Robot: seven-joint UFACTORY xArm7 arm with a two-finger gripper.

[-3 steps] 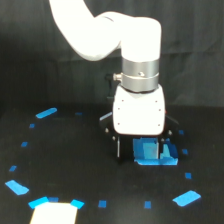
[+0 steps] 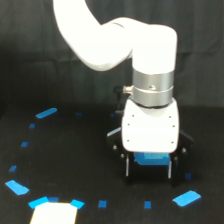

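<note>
Near the middle right of the dark table, my white gripper (image 2: 148, 178) points downward. Its two thin dark fingers (image 2: 127, 166) stand wide apart, one on each side, and look open. Behind the hand a blue patch (image 2: 151, 158) shows between the fingers, at or near table level. Most of it is hidden by the white hand, so its full shape does not show. Whether a finger touches it cannot be made out.
Blue strips lie at the back left (image 2: 46, 113), front left (image 2: 17, 187) and front right (image 2: 186, 198), with several small blue marks around. A pale block (image 2: 54, 213) is cut off by the bottom edge. Much of the dark tabletop (image 2: 85, 160) is bare.
The arm and gripper have moved right and slightly toward the camera. The blue patch, earlier nearer the right finger and more exposed, now sits between the fingers, mostly covered by the hand.
</note>
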